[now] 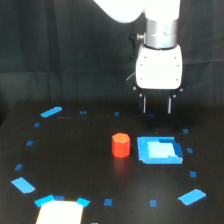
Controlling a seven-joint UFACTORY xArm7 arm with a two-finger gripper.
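The white robot arm hangs from the top, its gripper (157, 101) open with two thin fingers apart and nothing seen between them, above a blue square tray (143, 148) with a pale inner patch at the right of the dark table. A red hexagonal block (121, 145) lies left of the tray.
A pale object (59, 213) with blue edging sits at the bottom left edge. Blue tape strips (51, 112) and small blue squares are scattered on the dark table (90, 170). The middle of the table around the block is mostly clear.
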